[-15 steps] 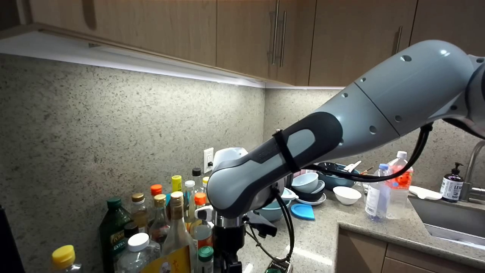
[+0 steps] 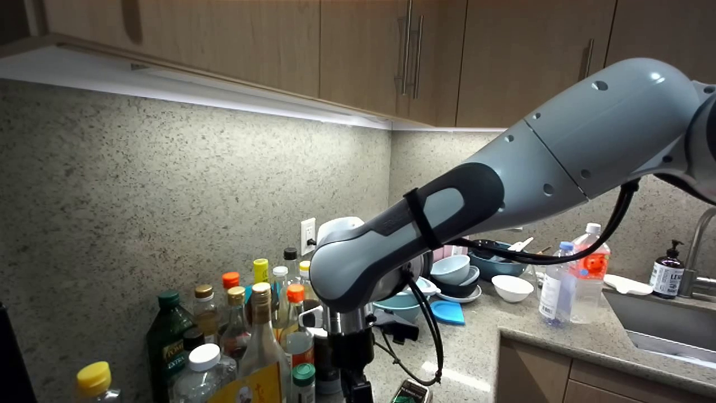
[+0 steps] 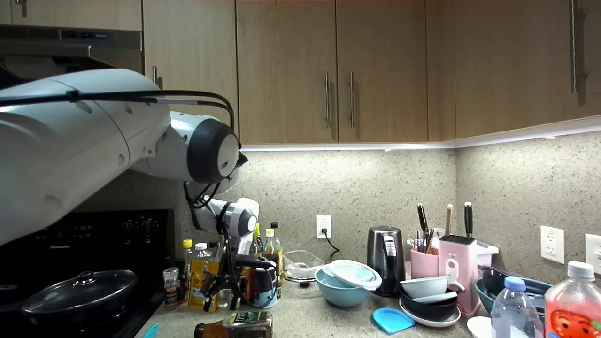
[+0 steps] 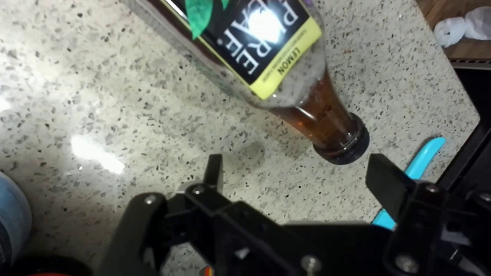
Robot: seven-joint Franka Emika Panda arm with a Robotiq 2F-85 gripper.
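Note:
A Pure Leaf lemon tea bottle (image 4: 257, 50) lies on its side on the counter, its dark cap (image 4: 345, 145) toward the right in the wrist view. In exterior view 2 the same bottle (image 3: 242, 326) is at the bottom edge, partly cut off. My gripper stands open, its two fingers wide apart with bare counter between them. The bottle's capped end is just ahead of the gap between the two fingers in the wrist view. In exterior view 2 the gripper (image 3: 222, 293) hangs above the counter behind the bottle, close to the standing bottles.
Upright bottles (image 2: 262, 336) crowd the wall side. A turquoise utensil (image 4: 425, 156) lies near the stove edge. Bowls (image 3: 341, 293), a kettle (image 3: 386, 259) and a blue flat piece (image 3: 392, 320) stand or lie farther right. Open counter lies left of the bottle in the wrist view.
The lower arm and gripper have shifted slightly right in exterior view 1, with the cable swinging along. The standing bottles and the bowls have not moved.

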